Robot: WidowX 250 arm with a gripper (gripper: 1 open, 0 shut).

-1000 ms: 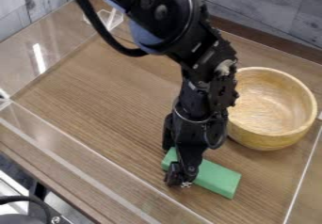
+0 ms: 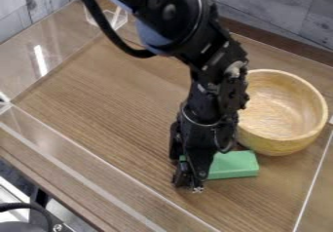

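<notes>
The black arm reaches down from the top to my gripper [image 2: 196,174], low over the wooden table at lower middle. It is shut on a flat green block [image 2: 235,165], which sticks out to the right from under the fingers; its left part is hidden behind them. A round wooden bowl [image 2: 279,114] sits behind the block to the right, near the arm.
The wooden table [image 2: 92,119] is clear on the left and at the front. Pale wall panels stand at the back. A dark cable [image 2: 26,207] shows at the lower left corner.
The green block has turned and drawn back, its right end now higher and closer to the bowl. My gripper has shifted slightly with it.
</notes>
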